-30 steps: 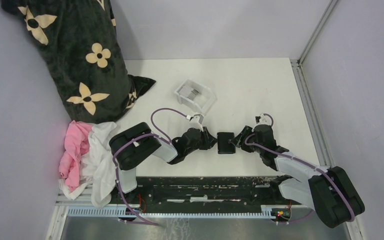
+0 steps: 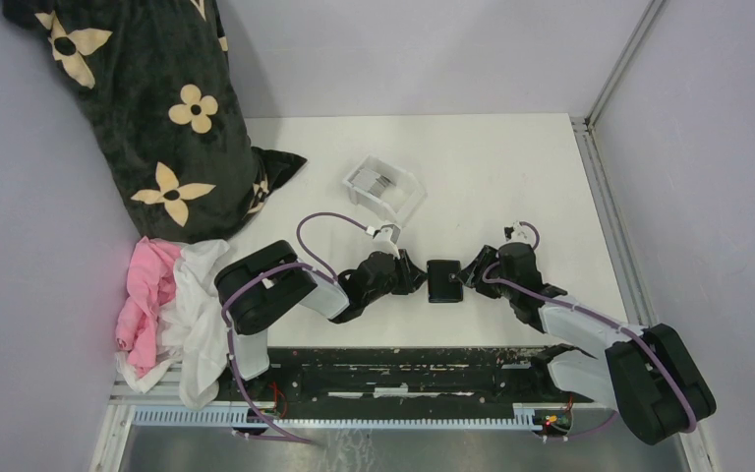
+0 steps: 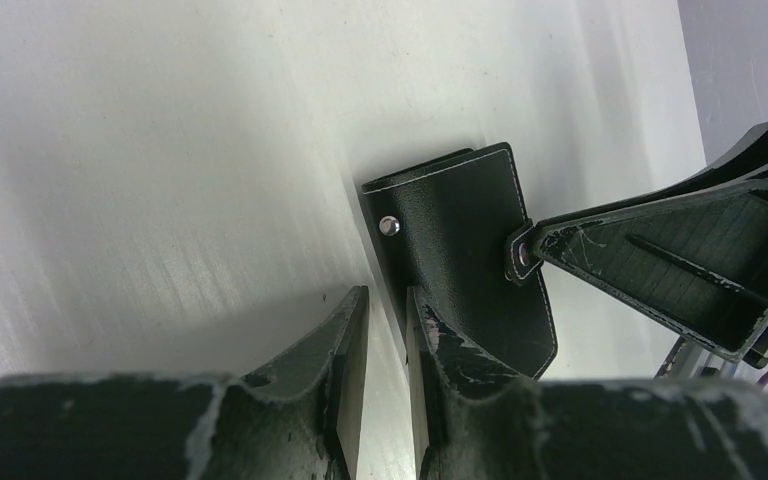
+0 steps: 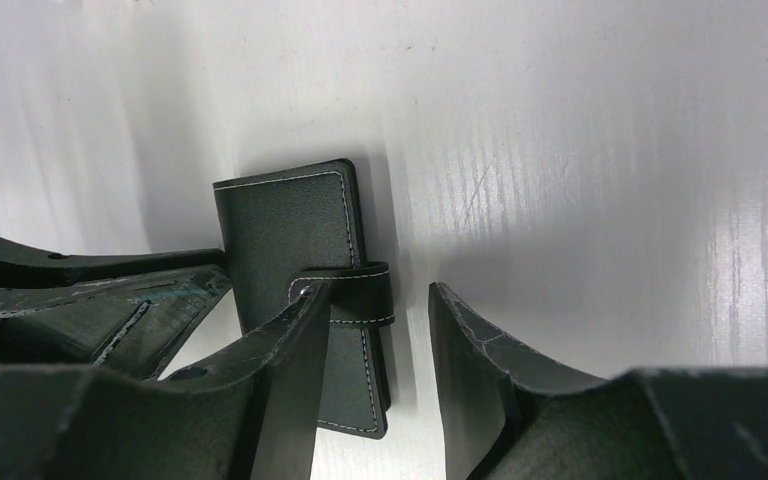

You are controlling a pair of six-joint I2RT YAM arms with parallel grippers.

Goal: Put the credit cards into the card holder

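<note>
The black card holder (image 2: 444, 281) lies flat on the white table between my two grippers. Its strap (image 4: 360, 296) is folded over the right edge, and a metal snap (image 3: 389, 226) shows near the left edge. At the left edge my left gripper is open, its right finger (image 3: 450, 370) overlapping the holder in its wrist view. My right gripper stands open around the strap side, the left finger over the holder and the right one beyond its edge. Grey cards (image 2: 372, 182) appear to sit in the white tray (image 2: 408, 202) behind.
A dark flowered cloth (image 2: 167, 128) covers the back left, with pink cloth (image 2: 145, 300) and white cloth (image 2: 200, 315) in front of it. The table's back right is bare. Its front edge lies just below the card holder.
Only a very slight shift of the right gripper by the strap shows. The left arm, card holder and tray have stayed in place.
</note>
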